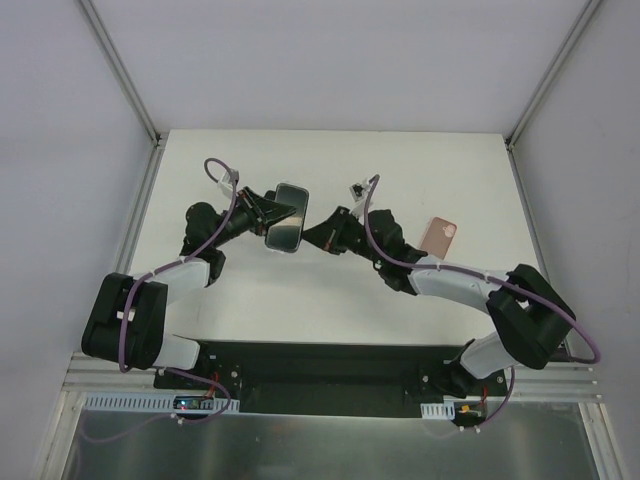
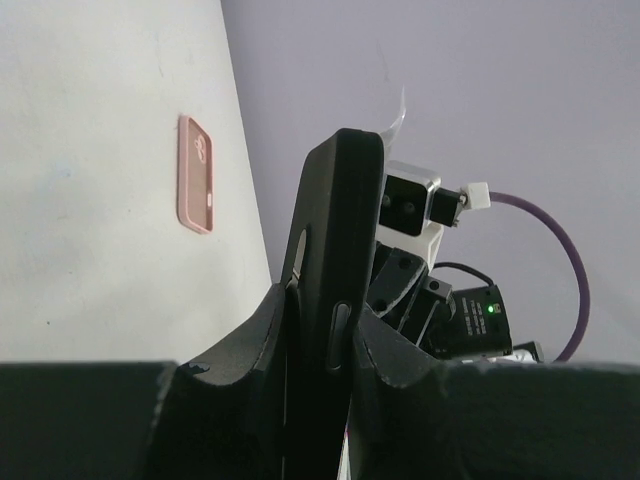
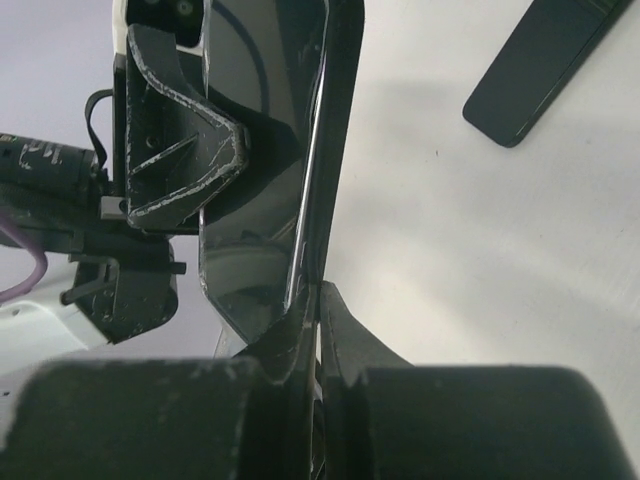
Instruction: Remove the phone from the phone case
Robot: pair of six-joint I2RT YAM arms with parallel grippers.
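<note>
A dark phone point(image 1: 286, 222) is held upright-ish by my left gripper point(image 1: 266, 212); in the left wrist view its black edge point(image 2: 338, 230) rises between the fingers, and in the right wrist view its glossy body point(image 3: 260, 262) fills the left side. Whether a case is on it, I cannot tell for sure. My right gripper point(image 1: 318, 236) is shut, its fingertips point(image 3: 340, 320) at the phone's edge. Another dark slab point(image 3: 530, 70), like a phone, shows at upper right in the right wrist view.
A pink case point(image 1: 437, 236) lies on the white table point(image 1: 360, 160) at the right, beside the right arm. The table's front middle is clear; walls and rails border it.
</note>
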